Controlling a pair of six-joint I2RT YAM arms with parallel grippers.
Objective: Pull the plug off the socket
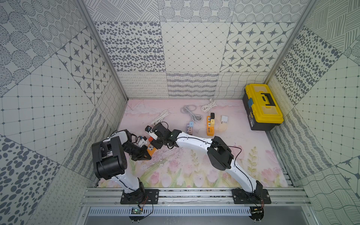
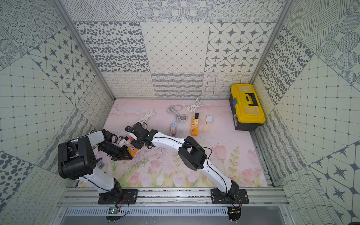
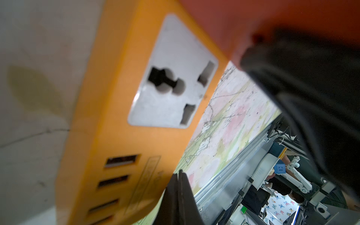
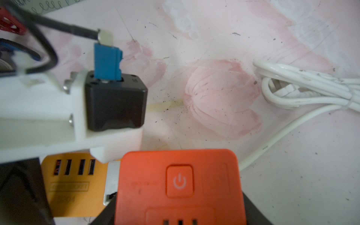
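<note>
A red plug block (image 4: pixel 180 168) with a power button fills the lower middle of the right wrist view. My right gripper is shut on it, dark fingers at its two sides. The orange socket strip (image 3: pixel 112 101) runs through the left wrist view, with an empty white outlet face (image 3: pixel 176 78) and USB slots. The red block covers the strip's end beyond that outlet; whether its pins sit in the strip is hidden. My left gripper is shut, nothing showing between its fingers, its tips at the strip's edge near the USB end.
A white cable bundle (image 4: pixel 318 90) lies behind the strip. Further right are a grey cable (image 1: pixel 192 112), a small blue-topped socket (image 1: pixel 190 127), a second orange strip (image 1: pixel 210 129) and a white adapter (image 1: pixel 224 119). A yellow toolbox (image 1: pixel 263 105) stands at the back right. The front table is clear.
</note>
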